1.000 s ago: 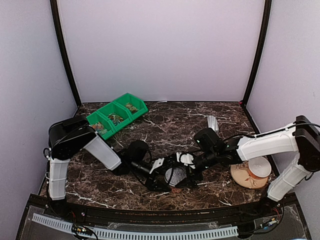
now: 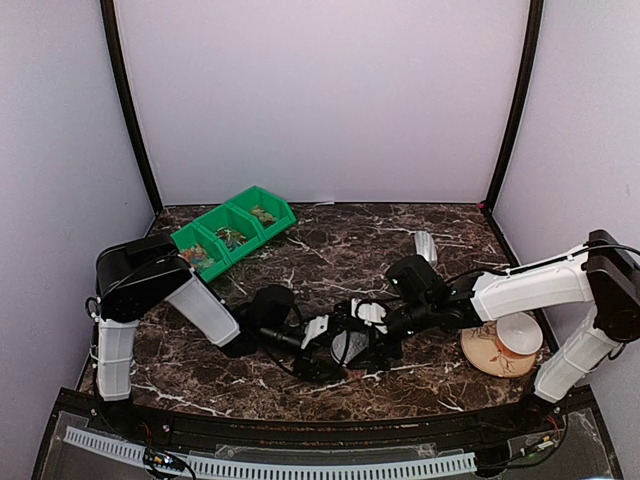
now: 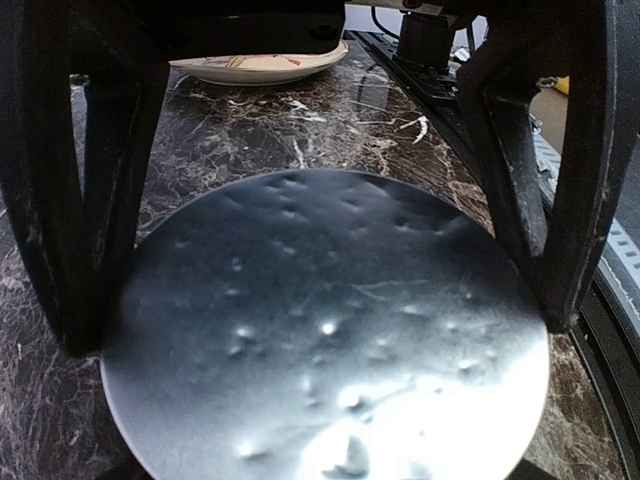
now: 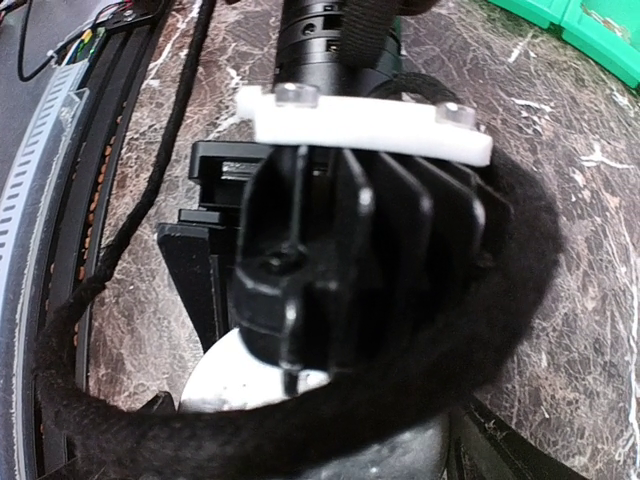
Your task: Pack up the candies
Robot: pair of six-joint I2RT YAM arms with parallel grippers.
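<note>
A round tin with a dented silver lid (image 3: 325,300) fills the lower half of the left wrist view. My left gripper is shut on it, one finger at each side. From above, the tin's lid (image 2: 350,349) shows only partly between the two hands at the front centre. My right gripper is open around the opposite side of the tin; the left hand hides much of its fingers. At the back left, a green three-part bin (image 2: 262,193) holds small colourful wrapped candies (image 2: 231,238).
A round plate (image 2: 480,355) bears a white bowl (image 2: 519,334) at the right, beside the right arm. Clear plastic packaging (image 2: 426,246) lies at the back right. The middle back of the marbled table (image 2: 350,235) is free.
Both hands have shifted only very slightly around the tin. The bin, the plate and the bowl have stayed where they were.
</note>
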